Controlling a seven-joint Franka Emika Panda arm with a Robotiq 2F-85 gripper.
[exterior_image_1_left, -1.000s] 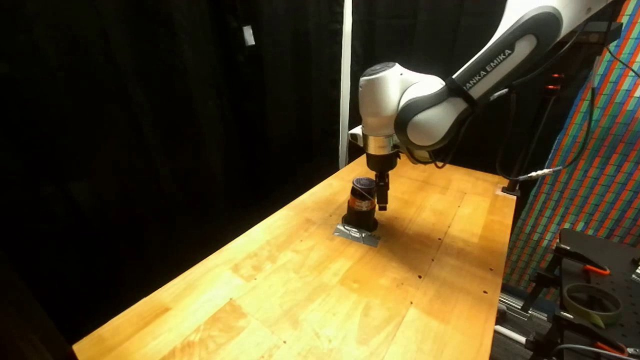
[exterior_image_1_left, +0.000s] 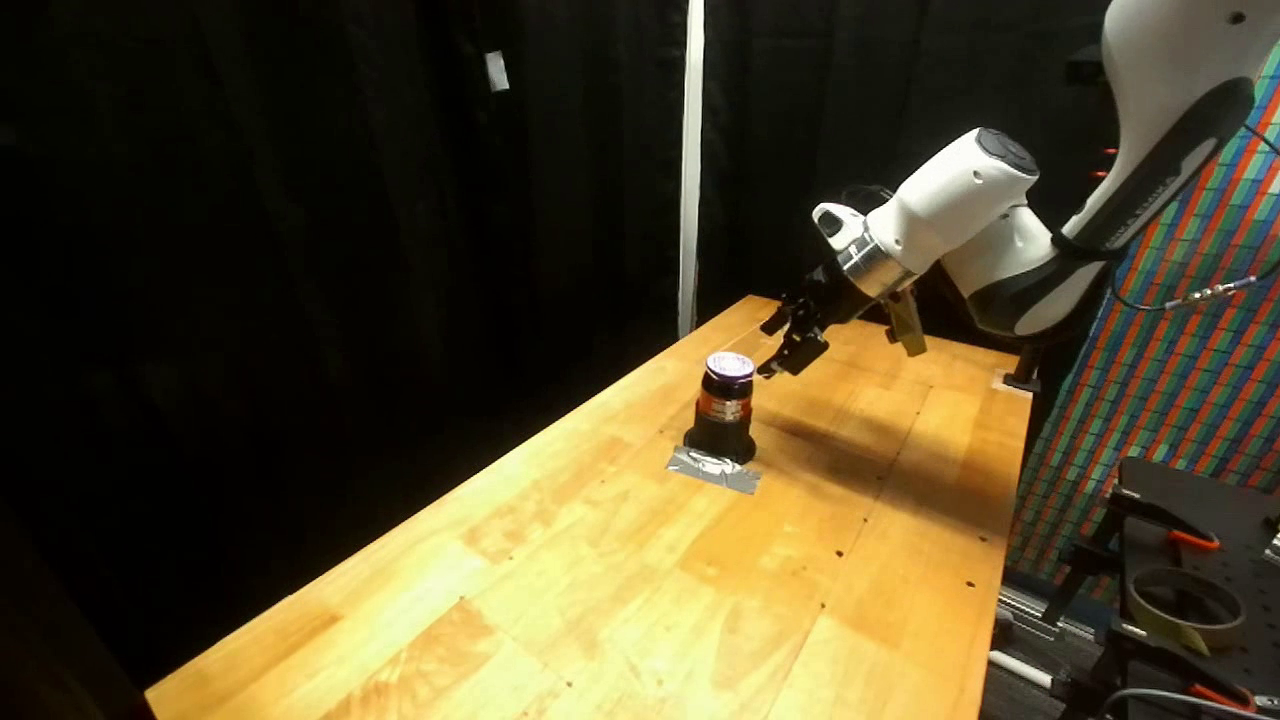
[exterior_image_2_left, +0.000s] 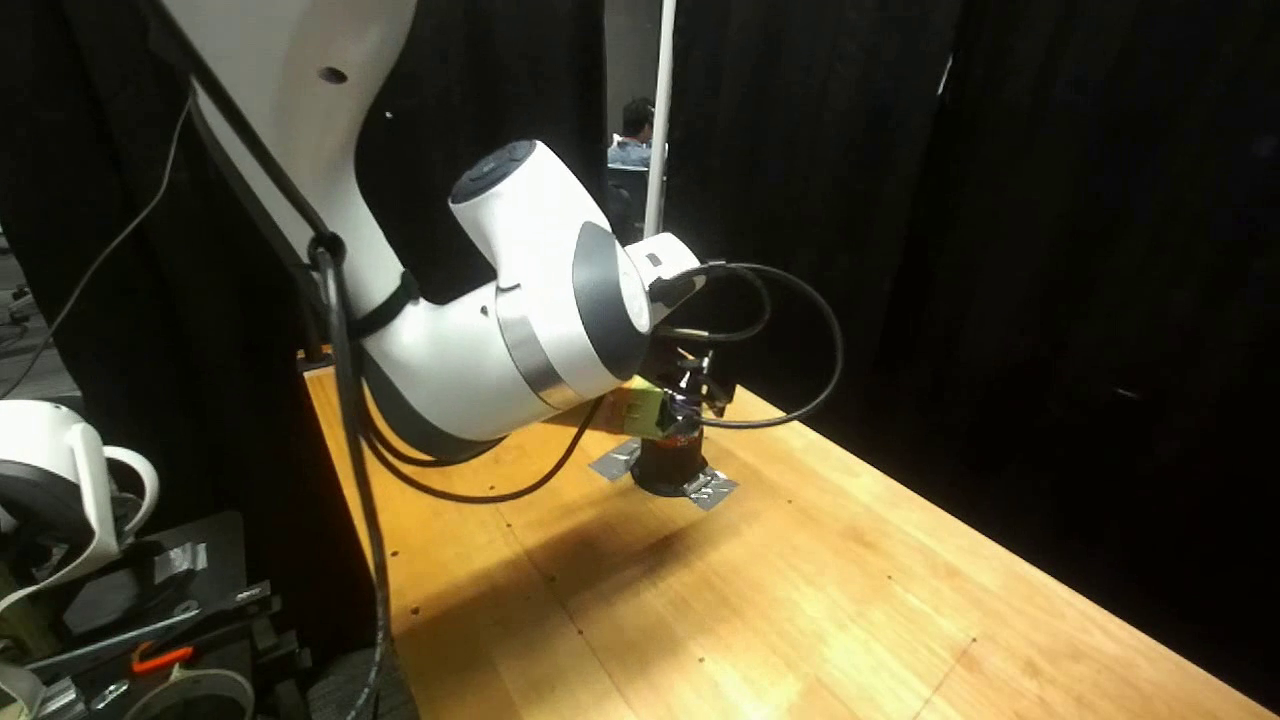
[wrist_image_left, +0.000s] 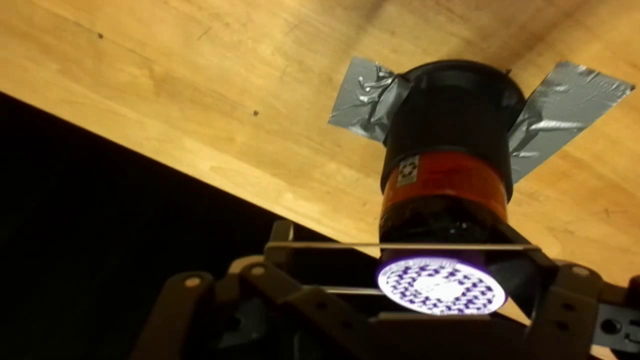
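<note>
A dark jar (exterior_image_1_left: 725, 409) with an orange label and a patterned lid (exterior_image_1_left: 729, 366) stands upright on the table in a black round base (wrist_image_left: 454, 111). Grey tape (wrist_image_left: 567, 114) fixes that base to the wood. Just beside and slightly above the lid, on the robot's side, is my tilted gripper (exterior_image_1_left: 769, 349). Its fingers are spread open and it holds no jar. In the wrist view the brightly lit lid (wrist_image_left: 442, 286) appears between the dark fingers, and a thin pale strip (wrist_image_left: 336, 245) spans across in front of the jar. Whether anything touches the lid, I cannot tell.
The wooden table (exterior_image_1_left: 624, 576) is otherwise bare, with wide free room towards the front. Dark curtains hang beyond its far edge. A black cart (exterior_image_1_left: 1200, 516) with clamps and a tape roll (exterior_image_1_left: 1185, 606) stands off the table's right side. Cables loop around the arm (exterior_image_2_left: 480, 360).
The arm has swung from upright to a steep tilt, its wrist moving right and back in exterior view 1. The fingertips have risen to lid height. The lid, dark before, now looks bright.
</note>
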